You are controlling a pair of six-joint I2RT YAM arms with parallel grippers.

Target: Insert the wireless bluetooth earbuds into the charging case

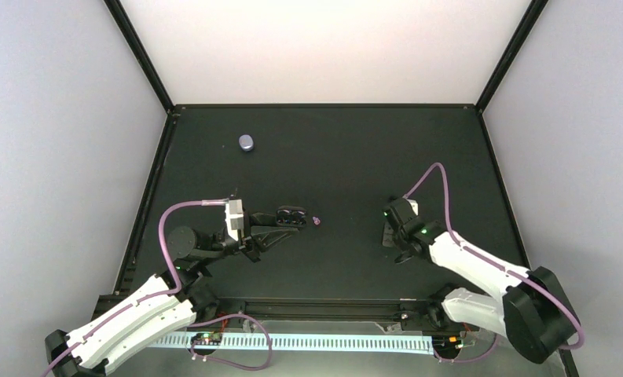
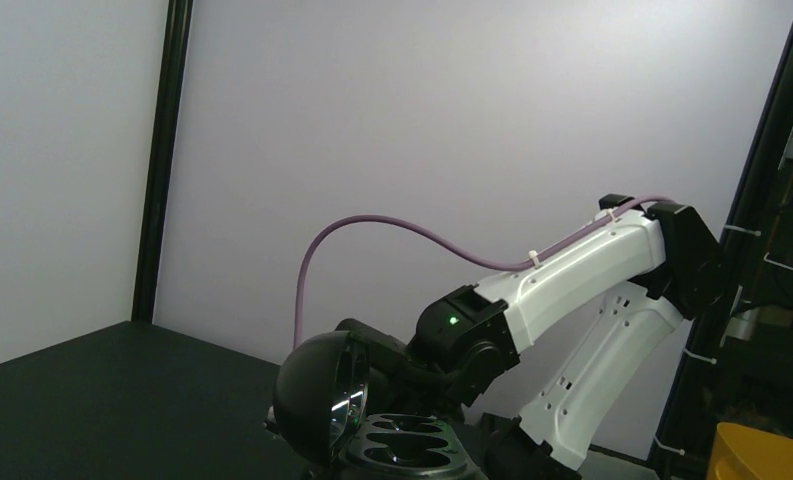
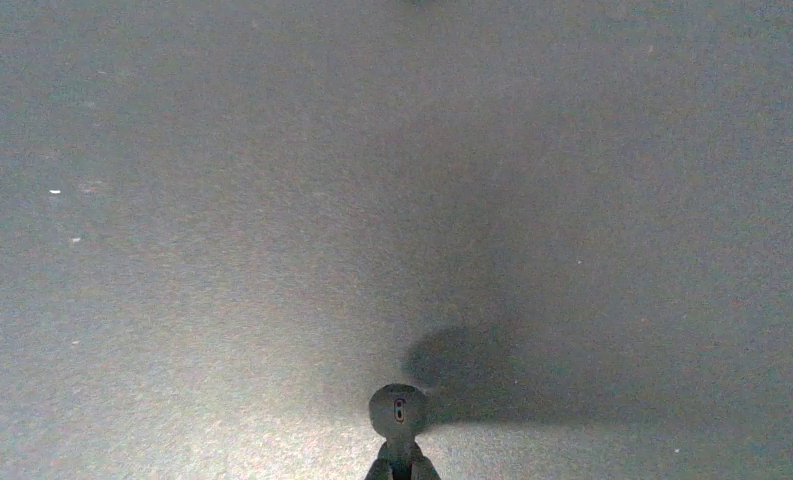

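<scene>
The black charging case (image 1: 291,214) is at the end of my left gripper (image 1: 291,223), which looks shut on it. In the left wrist view the case's domed lid (image 2: 312,400) stands open, and its earbud wells (image 2: 404,445) appear empty; the left fingers are out of that view. In the right wrist view my right gripper is shut on a black earbud (image 3: 398,408), its round end pointing away from the fingertips. From the top, the right arm's wrist (image 1: 406,220) hides this earbud. A small purple piece (image 1: 316,221), perhaps another earbud, shows just right of the case.
A small grey-lilac rounded object (image 1: 246,142) lies alone at the back left of the black table. Open table separates the two arms, and the back half is mostly free. A yellow object (image 2: 772,455) shows at the left wrist view's lower right.
</scene>
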